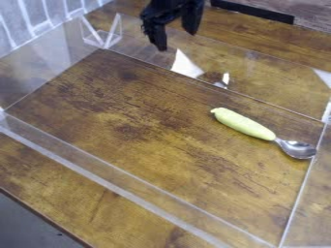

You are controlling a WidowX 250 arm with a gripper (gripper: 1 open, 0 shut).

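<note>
My black gripper (165,29) hangs at the top centre of the camera view, above the back part of the clear-walled enclosure, open and apart from the objects below. A pale yellow corn-like piece (243,124) lies on the wooden surface at the right, with a metal spoon (296,148) at its lower-right end; whether they are joined I cannot tell.
Clear plastic walls (97,179) border the wooden floor (130,126). White triangular pieces (187,66) stand along the back wall. The left and middle of the floor are clear. A dark strip lies at the top right.
</note>
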